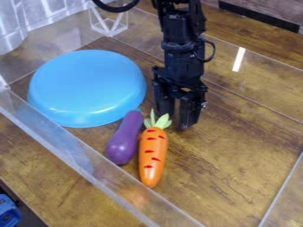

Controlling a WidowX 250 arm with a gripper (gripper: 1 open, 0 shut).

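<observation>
My black gripper (178,111) reaches down from the top centre to just behind the leafy top of an orange toy carrot (153,157), which lies lengthwise toward the front with dark stripes on it. The fingertips are dark and crowded, so I cannot tell how they stand. A purple toy eggplant (126,140) lies left of the carrot. A large blue disc (85,82) rests to the left of the gripper.
The wooden surface (236,151) is clear to the right. A clear edge strip crosses the lower left, with a small blue object (6,211) beyond it. A white wire item (104,19) is at the upper left.
</observation>
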